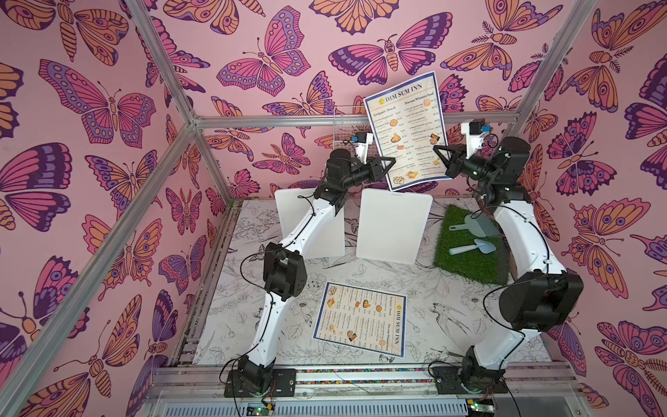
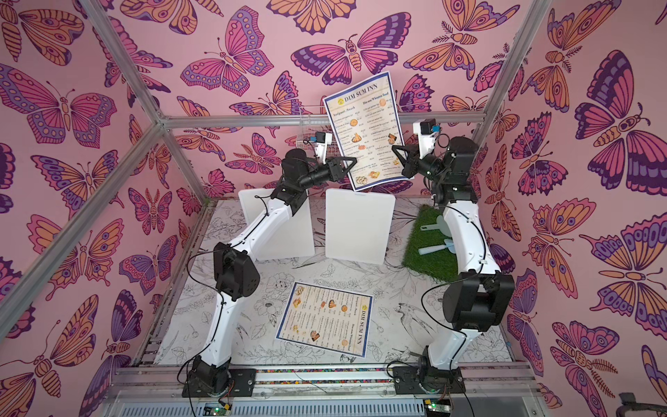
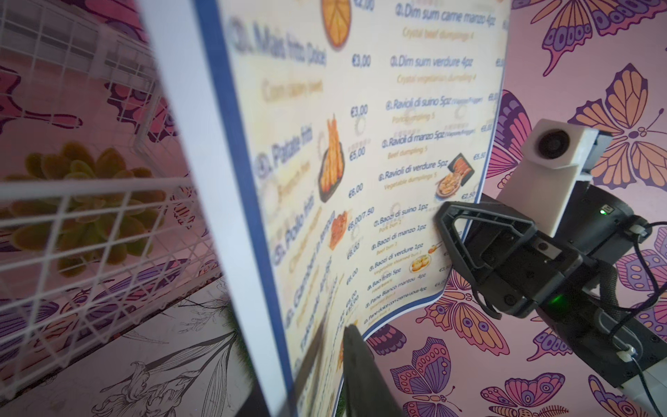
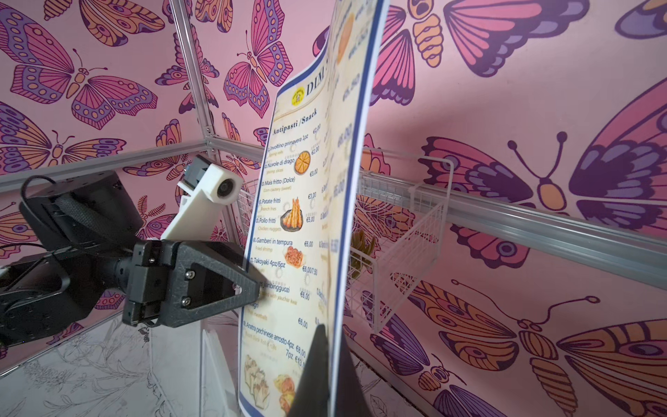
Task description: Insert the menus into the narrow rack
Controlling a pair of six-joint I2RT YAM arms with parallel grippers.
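Observation:
A Dim Sum Inn menu [image 1: 410,132] is held up in the air near the back wall, slightly tilted and bent. My right gripper [image 1: 444,161] is shut on its right edge, as the right wrist view also shows, with the menu [image 4: 295,229] between the fingertips. At the menu's lower left edge is my left gripper, its fingers somewhat apart around that edge. A second menu [image 1: 361,319] lies flat on the table near the front. Two white panels, one left [image 1: 312,222] and one right [image 1: 394,226], stand behind it; I cannot tell whether they form the rack.
A white wire basket [image 3: 90,229] with a succulent [image 3: 83,201] hangs on the back wall, close behind the raised menu. Right of the panels, a green grass mat [image 1: 472,260] carries grey garden tools [image 1: 472,246]. The table beside the flat menu is clear.

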